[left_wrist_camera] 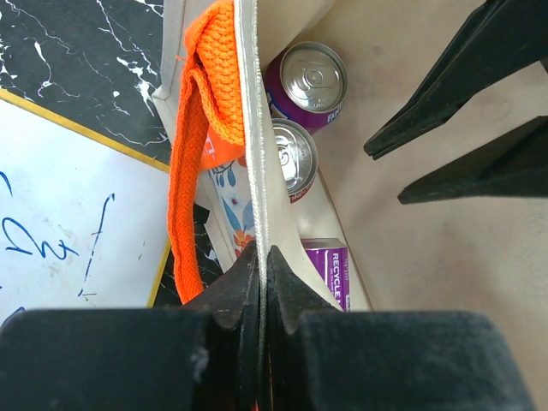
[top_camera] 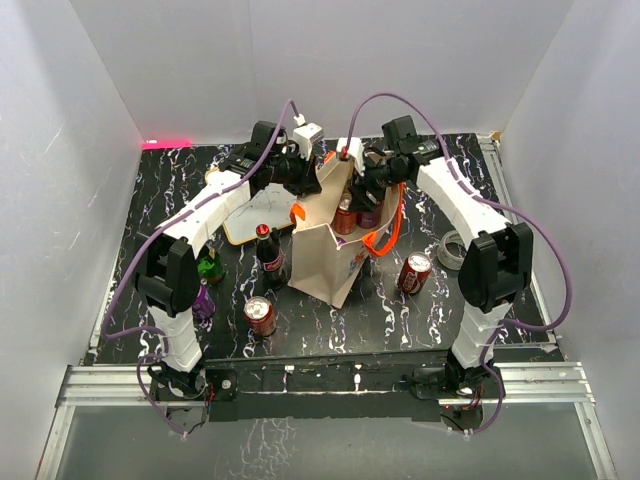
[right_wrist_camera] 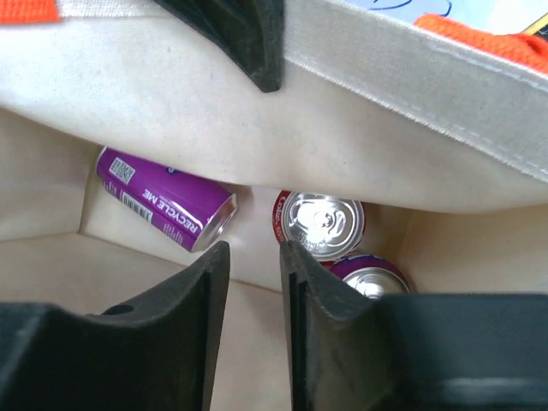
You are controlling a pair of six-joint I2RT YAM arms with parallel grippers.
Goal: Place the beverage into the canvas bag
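Observation:
The canvas bag [top_camera: 320, 260] stands centre with orange straps. My left gripper is shut on the bag's rim, the fabric edge running between its fingers at the bag's left side. My right gripper hangs over the bag's interior, open a little with nothing between its fingers. Inside lie a purple can on its side [right_wrist_camera: 163, 193], an upright red can [right_wrist_camera: 318, 224] and an upright purple can [right_wrist_camera: 368, 274].
Outside stand a red can [top_camera: 415, 272], another red can [top_camera: 260, 316], a cola bottle [top_camera: 271, 255], a green bottle [top_camera: 209, 266] and a purple item [top_camera: 201, 305]. A tape roll [top_camera: 451, 250] lies right; a whiteboard [top_camera: 245, 220] lies behind.

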